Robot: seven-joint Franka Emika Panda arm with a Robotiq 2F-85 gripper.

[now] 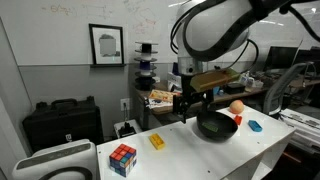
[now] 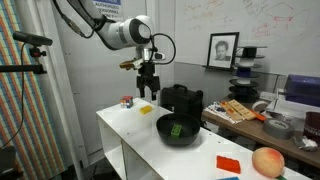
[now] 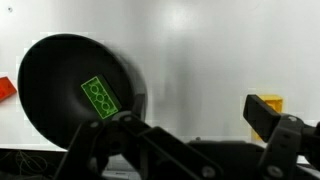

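Note:
My gripper stands open above the white table, its fingers wide apart and nothing between them. On its left in the wrist view lies the black bowl [image 3: 50,75], with a green block [image 3: 100,96] resting inside. A yellow block [image 3: 268,104] sits to the right, close to one fingertip. Exterior view 1 shows the gripper [image 1: 193,107] up in the air between the bowl [image 1: 216,125] and the yellow block [image 1: 126,129]. Beyond the bowl are a red block [image 1: 238,119] and a blue block [image 1: 255,126].
A Rubik's cube [image 1: 122,160] stands near the yellow block, beside a white appliance [image 1: 55,163]. An orange round object [image 2: 268,162] is at the table's other end. Shelves with pans [image 2: 277,128] and a black case [image 2: 182,99] stand behind. Tabletop between bowl and yellow block is bare.

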